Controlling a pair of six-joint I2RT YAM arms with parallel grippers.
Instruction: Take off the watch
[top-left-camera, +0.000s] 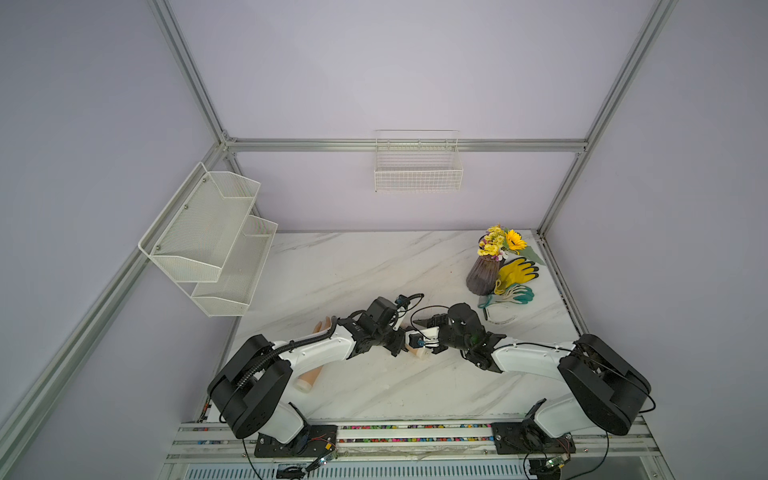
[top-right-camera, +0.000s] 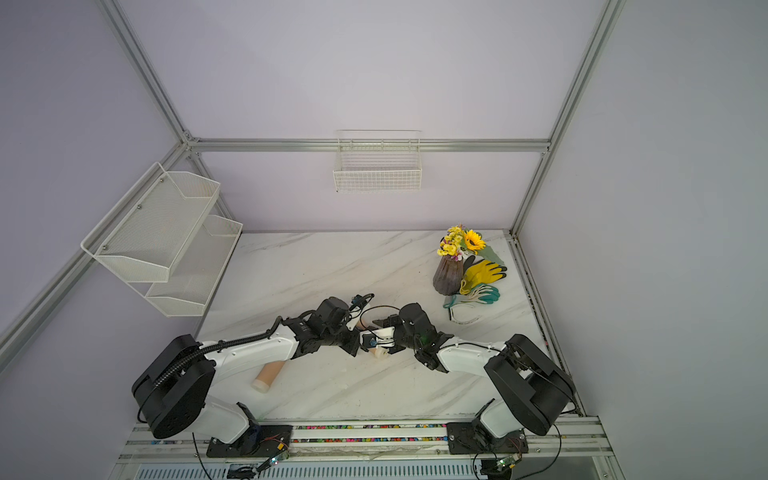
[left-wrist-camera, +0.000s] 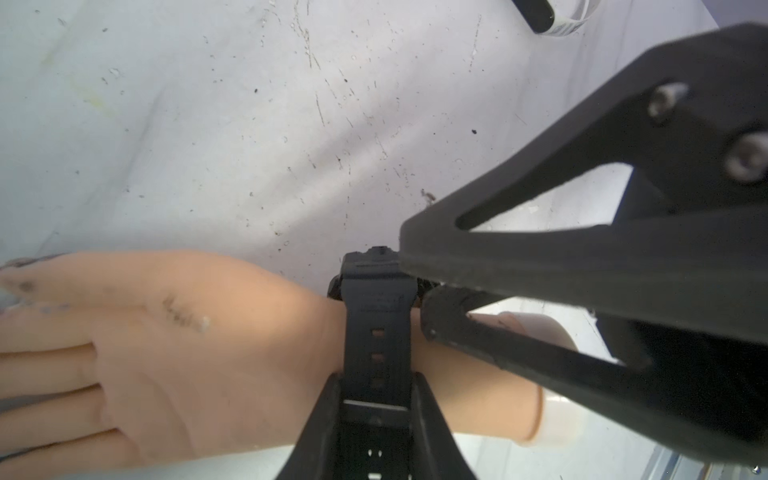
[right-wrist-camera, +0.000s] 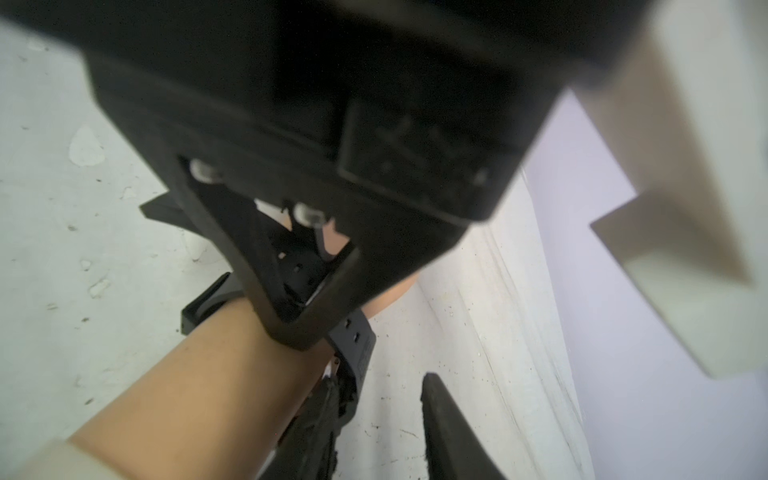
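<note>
A mannequin hand (left-wrist-camera: 200, 352) lies palm up, wearing a black watch, whose strap (left-wrist-camera: 376, 312) with holes crosses the wrist. My left gripper is shut on the strap at the bottom of the left wrist view. From the right, my right gripper's black frame reaches over the wrist beside the strap. In the right wrist view the right gripper has its fingertips apart next to the strap and forearm, with no clear hold. In both top views the grippers (top-left-camera: 396, 344) largely hide the hand and watch.
A second forearm (top-left-camera: 308, 376) lies at left. A flower vase (top-left-camera: 484, 274), yellow gloves (top-left-camera: 516, 276) and teal gloves (top-left-camera: 512, 294) stand or lie at back right. White wire shelves (top-left-camera: 204, 260) hang on the left wall. The table's back middle is clear.
</note>
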